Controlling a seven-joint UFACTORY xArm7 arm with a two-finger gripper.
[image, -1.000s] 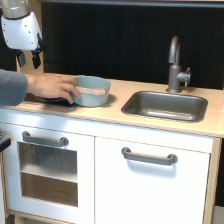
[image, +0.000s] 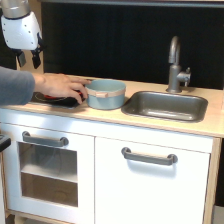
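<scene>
In the upper left corner of the camera view hangs my gripper (image: 28, 60), its two dark fingertips apart and nothing seen between them. A blue-grey pot (image: 107, 95) with a pale rim stands upright on the counter, left of the sink. A person's hand (image: 66, 87) reaches in from the left, its fingers touching the pot's left side. My gripper is well above and to the left of the pot, clear of it.
The metal sink (image: 165, 105) with its dark faucet (image: 177, 70) takes up the counter's right side. Dark burner surface (image: 55, 101) shows partly under the hand. Below are an oven door (image: 47, 175) and a white cabinet door (image: 150, 190).
The pot has shifted to the right along the counter, closer to the sink. The person's hand has moved right with it. My gripper shows no clear movement.
</scene>
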